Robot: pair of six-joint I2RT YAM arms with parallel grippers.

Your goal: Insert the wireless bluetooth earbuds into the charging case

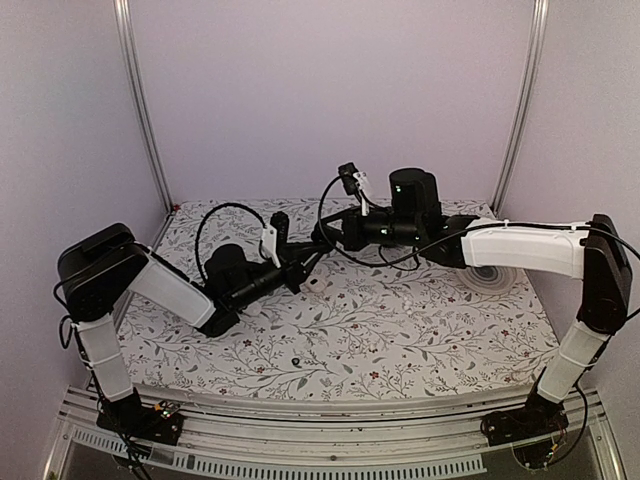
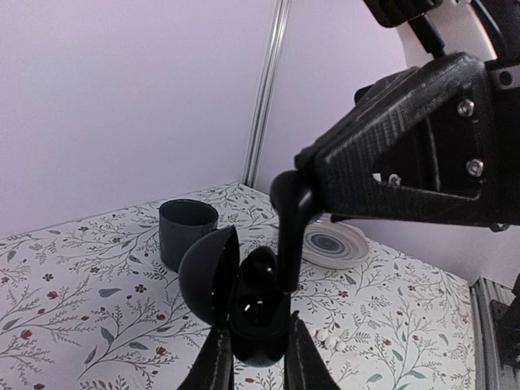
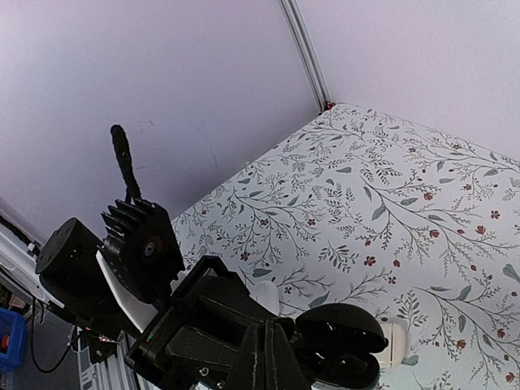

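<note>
My left gripper is shut on the open black charging case [image 2: 203,276], held in the air near the middle of the top view. Its lid stands raised and the glossy insides show. My right gripper is shut at the case, its fingertips holding a black earbud by the open side. In the left wrist view a black rounded piece, seemingly an earbud, is at those fingertips; I cannot tell exactly how it sits in the case, which also appears in the right wrist view [image 3: 341,329].
A dark cup [image 2: 187,236] and a round plate with grey rings [image 2: 333,248] stand at the back right. Small white items [image 2: 329,341] lie on the floral table, and a white case-like object [image 3: 394,341] sits below the grippers. The front of the table is mostly clear.
</note>
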